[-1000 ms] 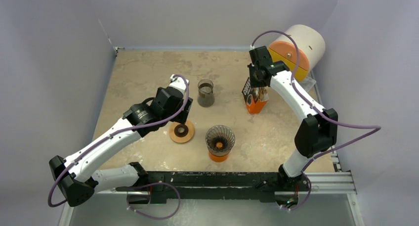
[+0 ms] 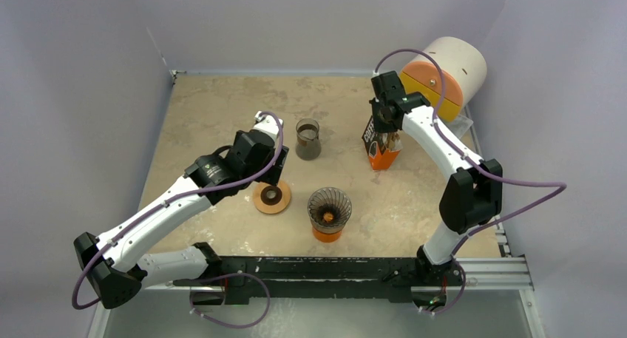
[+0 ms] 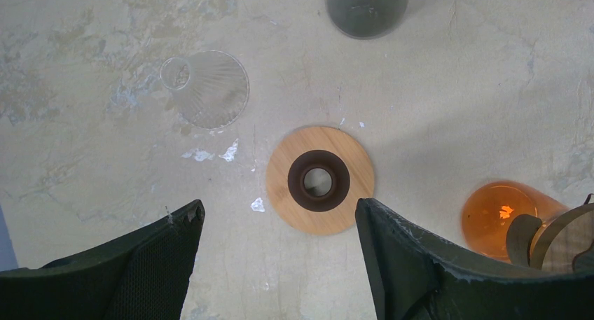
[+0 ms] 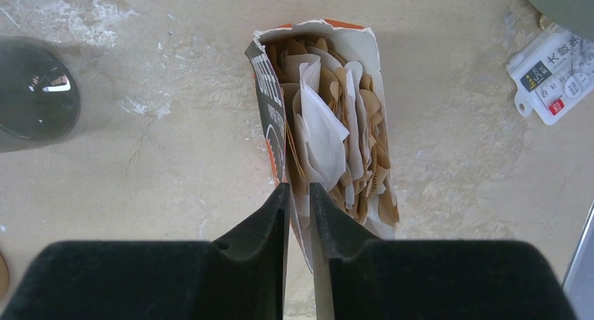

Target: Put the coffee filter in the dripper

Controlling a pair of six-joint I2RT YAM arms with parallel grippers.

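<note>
My right gripper is over the orange filter box [image 2: 381,157], its narrowly parted fingertips at the near part of the box, which is packed with brown and white paper filters [image 4: 326,138]; whether anything is between them is unclear. My left gripper stands open above a wooden disc [image 3: 357,173] with a dark centre ring. The ribbed dripper [image 2: 329,205] stands on an orange base at the front middle of the top view. A clear ribbed cone [image 3: 213,89] shows in the left wrist view.
A dark glass carafe [image 2: 307,142] stands at the back middle. A white cylinder [image 2: 462,64] with orange and yellow front is at the back right, near a small white labelled item [image 4: 550,75]. The left part of the table is largely clear.
The right arm has shifted very slightly down and to the left over the filter box in the top view. The left arm and the objects have not visibly moved.
</note>
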